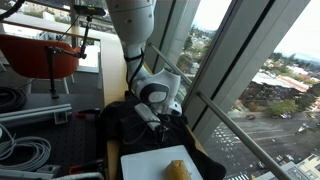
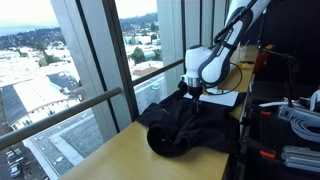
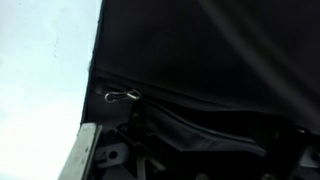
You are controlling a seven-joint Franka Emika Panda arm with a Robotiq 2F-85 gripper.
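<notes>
A black fabric bag or cloth (image 2: 185,125) lies spread over the wooden table by the windows. In the wrist view its dark surface (image 3: 190,60) fills most of the picture, with a small metal zipper pull (image 3: 122,96) beside a seam. My gripper (image 1: 163,129) is low over the black fabric, just behind the white board (image 1: 146,164). It stands open, and no object shows held; its dark fingers are hard to tell from the fabric. A yellow-brown item (image 1: 178,170) rests on the board, apart from the gripper.
A metal rail (image 2: 70,116) and tall windows run along one side of the table. On the other side is a dark cart with coiled cables (image 1: 25,152). Bare wooden tabletop (image 2: 110,160) shows in front of the fabric in exterior view 2.
</notes>
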